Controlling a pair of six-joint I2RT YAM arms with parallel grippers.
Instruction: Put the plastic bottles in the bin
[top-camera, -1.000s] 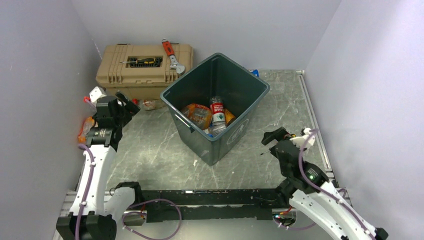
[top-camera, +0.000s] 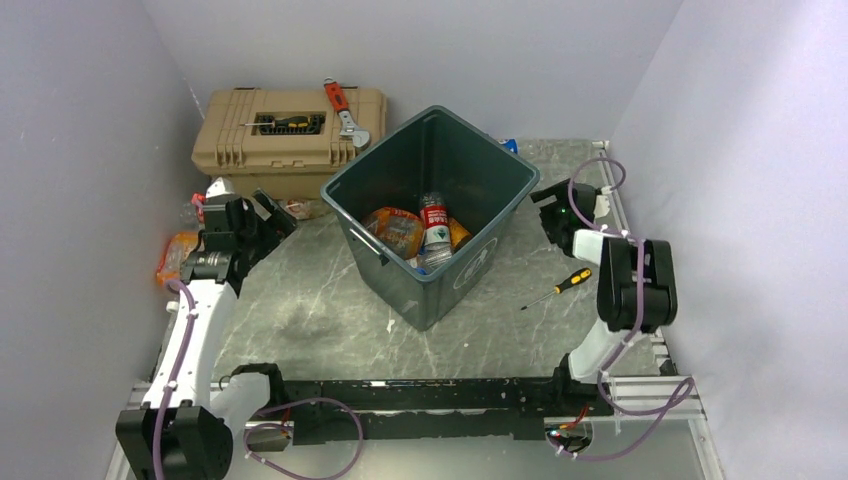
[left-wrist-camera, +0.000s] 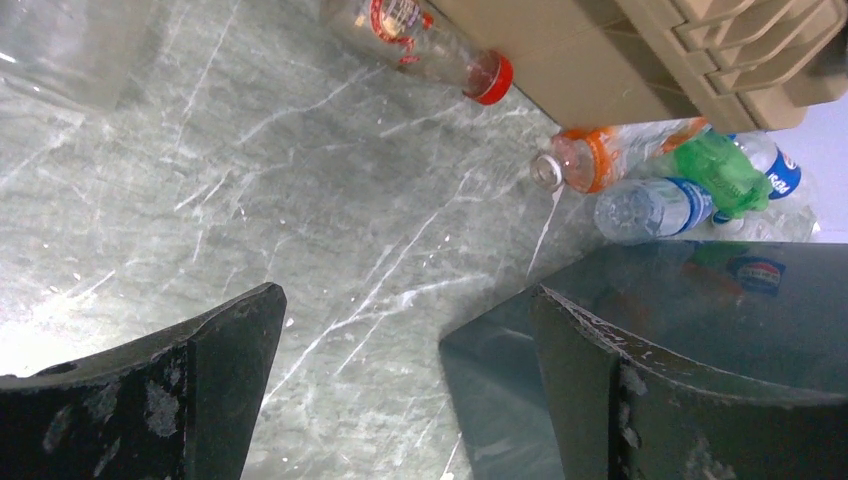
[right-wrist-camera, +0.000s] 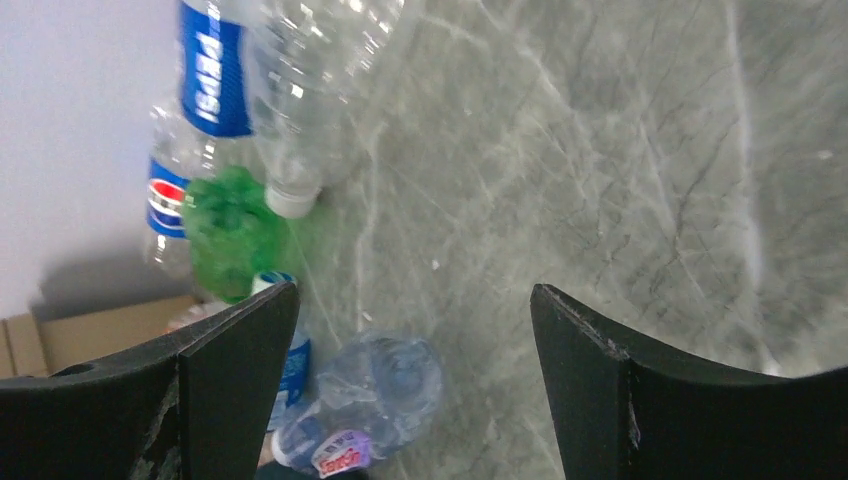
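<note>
A grey-green bin (top-camera: 470, 260) stands mid-table, holding a red-label bottle (top-camera: 436, 225) and orange wrappers or bottles. My left gripper (top-camera: 275, 215) hovers open at the left, above floor with a red-capped bottle (left-wrist-camera: 420, 50) and, farther right, several bottles including a green one (left-wrist-camera: 720, 175) beside the bin. My right gripper (top-camera: 545, 210) is open right of the bin; its wrist view shows clear bottles, a blue-label bottle (right-wrist-camera: 210, 70), a green bottle (right-wrist-camera: 230, 235) and a lying bottle (right-wrist-camera: 380, 395), none between the fingers.
A tan case (top-camera: 230, 140) with a wrench (top-camera: 350, 125) fills the back left. A screwdriver (top-camera: 570, 282) lies right of the bin. Walls enclose the sides and back. Front left floor is clear.
My right gripper has moved toward the back, uncovering the screwdriver. The left gripper shifted slightly right and down from a second ago. The bin is unchanged.
</note>
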